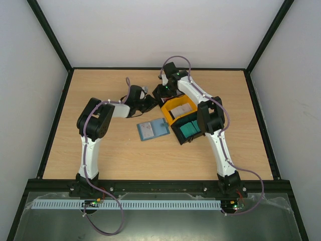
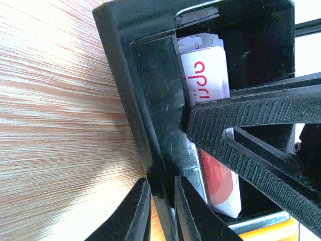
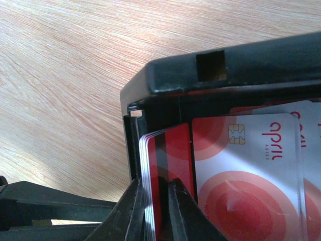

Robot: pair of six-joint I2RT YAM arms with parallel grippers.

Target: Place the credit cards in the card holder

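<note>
My left gripper (image 1: 150,103) is shut on the black box (image 2: 120,45), which holds white and red cards (image 2: 205,70). My right gripper (image 1: 164,89) is over that box. In the right wrist view its black fingers reach down to a red-faced card (image 3: 173,150) standing along the inner wall, beside white "april" cards (image 3: 241,175); how far apart they are is hard to tell. A blue card holder (image 1: 159,128) with a pale card (image 1: 147,130) in it lies on the table below the left gripper.
A yellow box (image 1: 175,119) with pale cards and a black box (image 1: 181,138) with teal cards (image 1: 189,129) sit beside the holder, under the right arm. The table is clear at the left, front and far right.
</note>
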